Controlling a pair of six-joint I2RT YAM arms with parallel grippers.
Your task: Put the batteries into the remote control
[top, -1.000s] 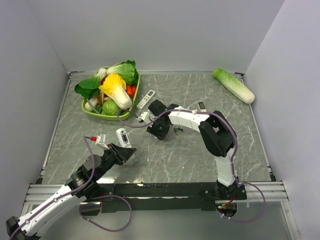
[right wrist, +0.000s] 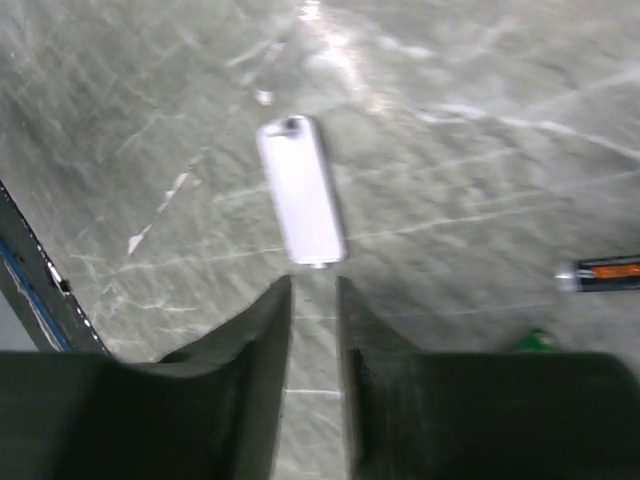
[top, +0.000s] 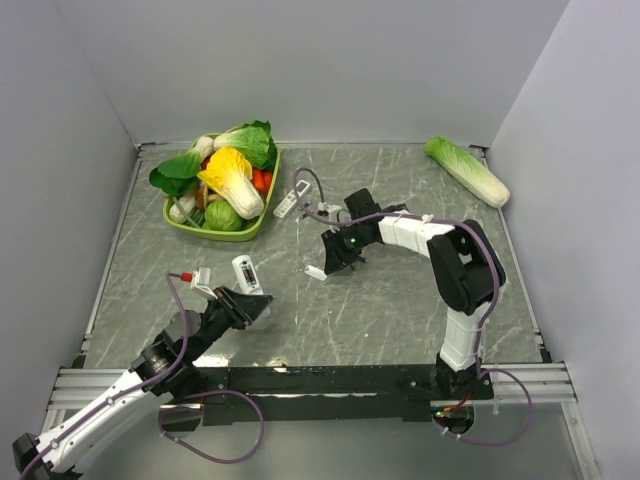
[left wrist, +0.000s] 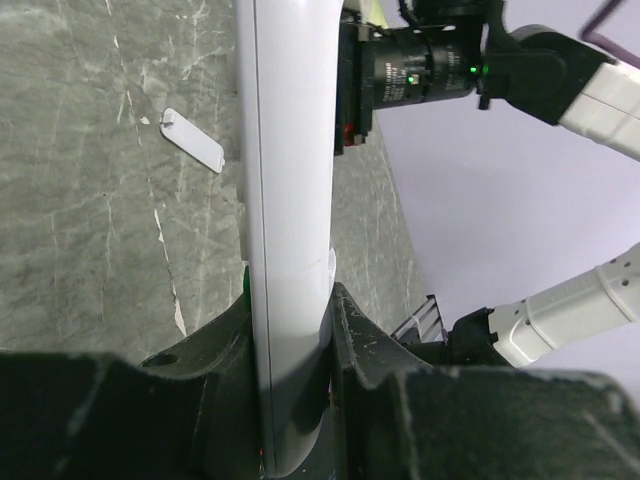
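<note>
A white remote control [top: 244, 268] is raised over the table at left, my left gripper shut on its lower part. Its dark opening faces up in the top view; how full it is cannot be told. On the table lies a small white cover [right wrist: 303, 195], just beyond the fingertips of my right gripper in the right wrist view. Those fingers stand slightly apart, with only tabletop visible between them. A black and orange battery [right wrist: 605, 273] lies at the right edge of that view, near a small green object [right wrist: 535, 340], mostly hidden by a finger.
Behind lies another white remote [top: 292, 199], beside a green basket [top: 222, 235] full of vegetables. A Chinese cabbage [top: 468, 171] rests in the far right corner. The front middle of the grey table [top: 370, 325] is clear.
My right arm has swung to the right in the top view, uncovering the white cover on the table and now covering the small green objects. My left arm and its remote have stayed still.
</note>
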